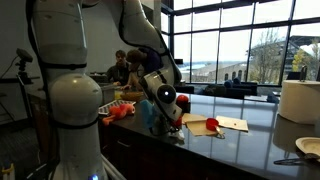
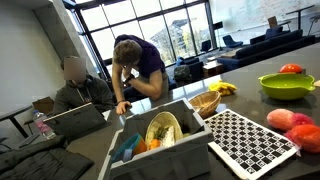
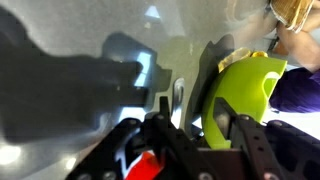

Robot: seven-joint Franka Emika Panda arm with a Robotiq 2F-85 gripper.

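Observation:
In the wrist view my gripper stands part open over a dark, shiny tabletop. A thin, pale, handle-like piece (image 3: 177, 97) shows in line with the gap, and no grip on it is visible. A bright green bowl-like object (image 3: 245, 88) lies just beyond the right finger. Below the left finger is a red object (image 3: 146, 166), partly hidden by the gripper. In exterior view 1 the gripper (image 1: 168, 128) is low over the table's near edge, its fingertips too small and cluttered to make out.
A red cup (image 1: 212, 124) and brown paper (image 1: 200, 128) lie right of the arm. A large pale pot (image 1: 299, 101) stands far right, near a white plate (image 1: 308, 146). Exterior view 2 shows a filled grey bin (image 2: 170, 160), a green bowl (image 2: 287, 87) and a white rack (image 2: 250, 143). People are close behind.

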